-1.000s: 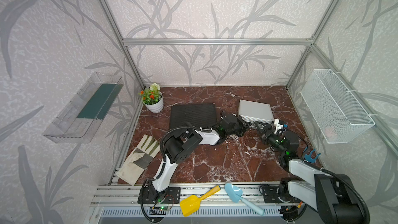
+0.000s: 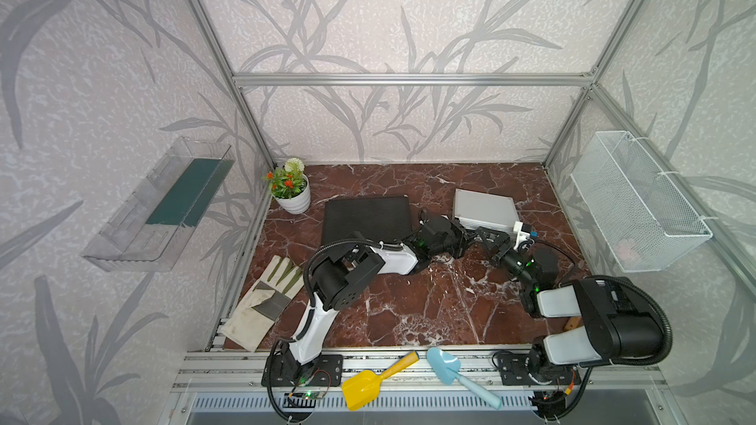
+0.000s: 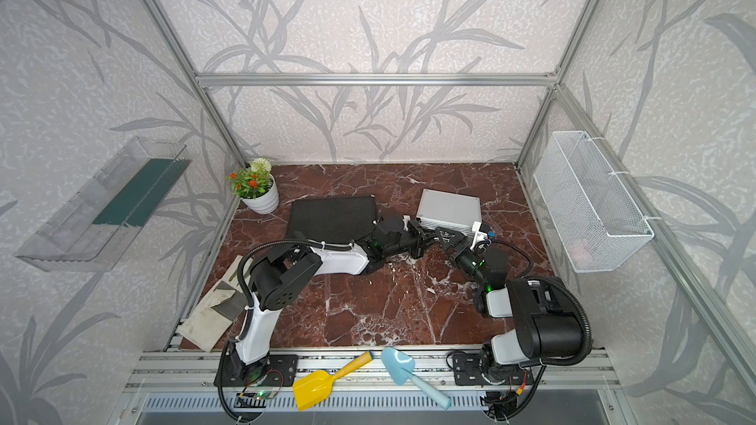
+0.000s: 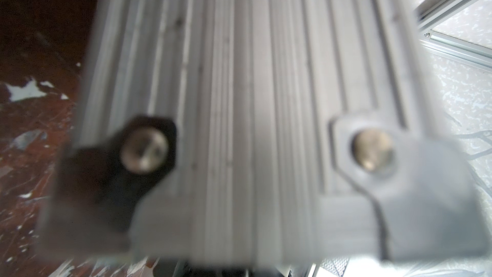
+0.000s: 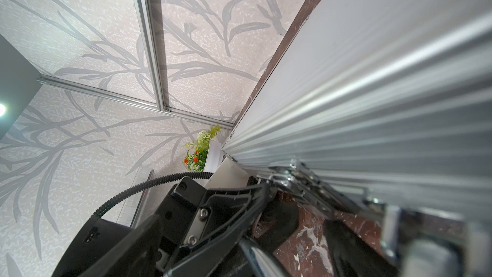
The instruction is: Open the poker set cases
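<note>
A silver poker case (image 2: 483, 206) lies closed at the back right; in the left wrist view its ribbed end (image 4: 256, 71) fills the frame. A flat black case (image 2: 364, 214) lies left of it, partly behind my left arm. My left gripper (image 2: 466, 237) is at the silver case's front left, shut, its fingers hidden in its wrist view. My right gripper (image 2: 492, 240) is open at the front side, beside the metal latch (image 5: 289, 177) seen in the right wrist view.
A potted plant (image 2: 294, 200) stands at the back left, a glove (image 2: 256, 315) at the left front. Two scoops (image 2: 362, 385) lie on the front rail. A white mesh basket (image 2: 645, 212) hangs at the right wall. The front middle of the table is clear.
My right arm has swung left and inward, bringing its gripper leftward along the silver case's front toward my left gripper. The left arm and both cases look unchanged.
</note>
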